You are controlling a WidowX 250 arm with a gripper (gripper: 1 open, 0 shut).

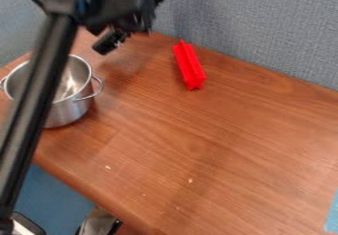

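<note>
The black gripper [111,38] is at the top left, above the wooden table, behind the pot and left of the red object; its fingers are small and dark, seen partly behind the arm. A steel pot [71,109] with side handles stands at the table's left, partly hidden by the long black arm bar. A red elongated object [189,66] lies near the back wall, apart from the gripper.
The wooden table [224,150] is clear across the middle and right. A grey fabric wall [251,22] runs along the back. Blue floor [53,199] shows past the front left edge.
</note>
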